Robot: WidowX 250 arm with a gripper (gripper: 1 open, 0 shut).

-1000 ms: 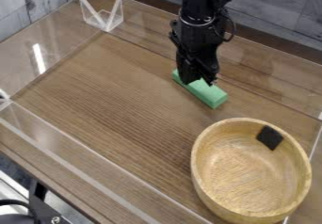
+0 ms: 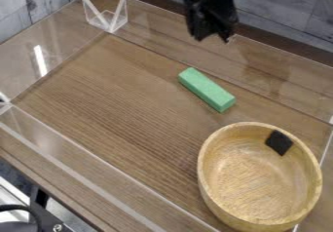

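A black gripper (image 2: 205, 19) is at the top centre, blurred and partly out of frame, above and behind a green block (image 2: 205, 90) lying on the wooden table (image 2: 104, 109). Whether its fingers are open or shut is not clear. The block lies apart from it.
A round tan bowl (image 2: 256, 182) with a black patch on its rim fills the lower right. A clear plastic object (image 2: 107, 17) stands at the top left. The middle and left of the table are otherwise clear.
The gripper has risen away from the green block toward the back of the view. The block lies uncovered in the same spot.
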